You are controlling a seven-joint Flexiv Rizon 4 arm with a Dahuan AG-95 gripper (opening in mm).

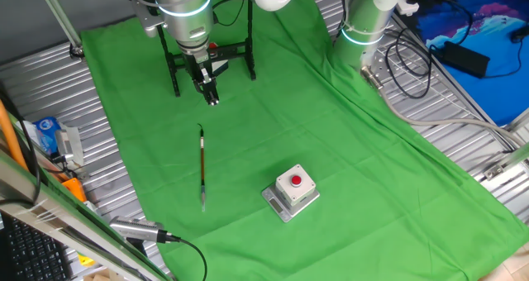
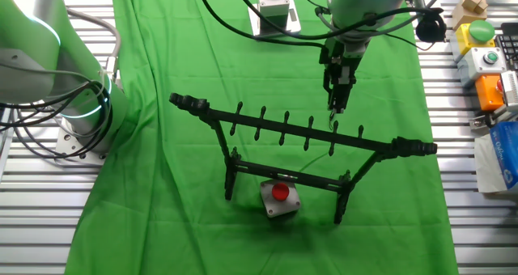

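My gripper point(image 1: 213, 102) points down over the green cloth, just in front of the black rack point(image 1: 250, 58). Its narrow dark fingers look close together, but whether a gap lies between them is hard to tell. A brush with a brown handle point(image 1: 202, 161) lies on the cloth below the gripper in exterior view 1, apart from the fingertips. Its thin hanging loop is at the rack end and its pale tip points away. In exterior view 2 the gripper point(image 2: 336, 109) hangs beyond the rack's pegged top bar point(image 2: 295, 130), and the arm hides most of the brush.
A grey box with a red button point(image 1: 296, 182) sits on a metal plate to the brush's right. Another red button point(image 2: 280, 192) stands by the rack's lower bar. My own arm's base point(image 1: 364, 33) is at the cloth's edge. Open cloth surrounds the brush.
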